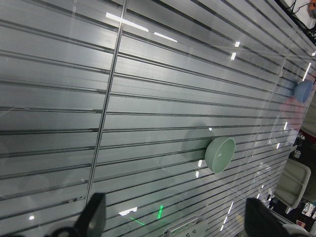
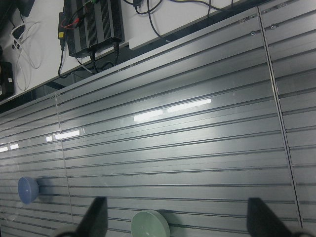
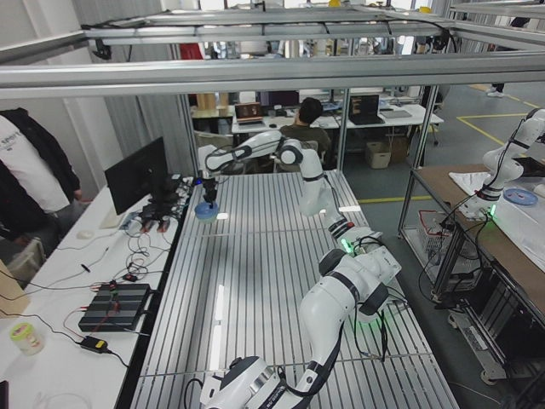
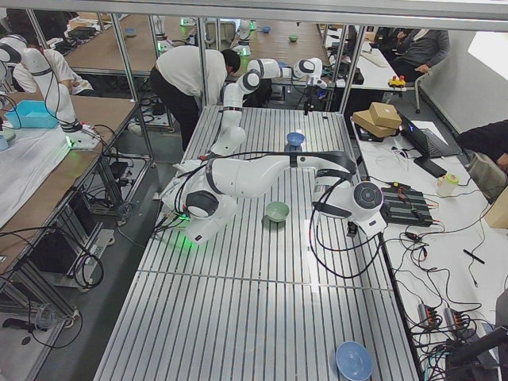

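Note:
A green bowl [image 4: 277, 210] sits mid-table, with blue bowls [image 4: 353, 361] toward opposite ends. The left wrist view shows my left gripper open, high over the slatted table, nothing between its fingers, with the green bowl and a blue bowl to the right. In the right wrist view my right gripper is likewise open and empty above the table, the green bowl low in the middle and a blue bowl at left. In the camera left view, the far arm's dark gripper is over a blue bowl [image 3: 205, 214].
A white desk [image 3: 60, 375] with a monitor [image 3: 136, 179], power units [image 3: 115, 307] and cables runs along one side of the slatted table [image 4: 222, 333]. Metal posts and beams frame the workspace. Much of the table between bowls is clear.

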